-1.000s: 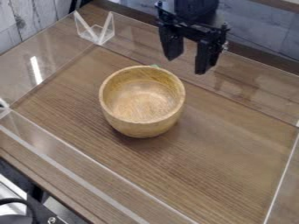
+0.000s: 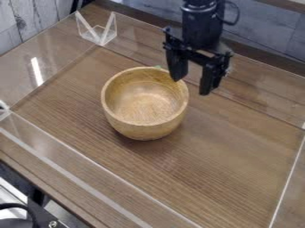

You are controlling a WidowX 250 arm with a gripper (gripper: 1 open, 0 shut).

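Observation:
A large round beige bowl (image 2: 143, 105) sits left of centre on the wooden tabletop, its inside appearing empty. Above and right of it is my black gripper (image 2: 191, 73), open, with its two fingers hanging over the table. A small light green object is partly visible at the bowl's back rim, too small to identify.
A clear acrylic V-shaped stand is at the back left near the table edge. The wooden table (image 2: 215, 169) is clear across the front and right. Dark floor shows beyond the left edges.
The arm and gripper have moved slightly toward the front, showing more of the arm's upper part. The bowl has stayed in place.

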